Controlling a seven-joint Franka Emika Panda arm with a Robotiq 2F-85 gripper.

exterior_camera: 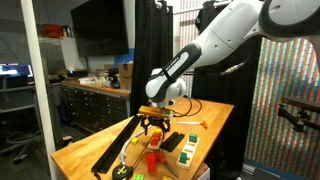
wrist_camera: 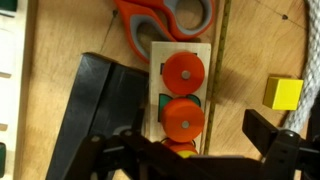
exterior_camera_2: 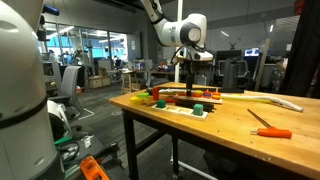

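My gripper stands open in the wrist view, its dark fingers (wrist_camera: pixel 272 140) wide apart on either side of a narrow wooden holder (wrist_camera: pixel 157 62). Two red round pieces, a far one (wrist_camera: pixel 183 72) and a nearer one (wrist_camera: pixel 183 120), sit in a row on that holder, with bits of green beneath them. A yellow and red piece (wrist_camera: pixel 183 149) shows at the lower edge, partly hidden. Nothing is held between the fingers. From the first exterior view, the gripper (exterior_camera: pixel 155 124) hangs low over the cluttered part of the table.
Orange-handled scissors (wrist_camera: pixel 140 30) lie just beyond the holder. Left of it is a black block (wrist_camera: pixel 92 112); to the right, a yellow cube (wrist_camera: pixel 283 93). A tray with green blocks (exterior_camera: pixel 183 157) stands nearby. The table's far right (exterior_camera: pixel 217 112) is mostly clear.
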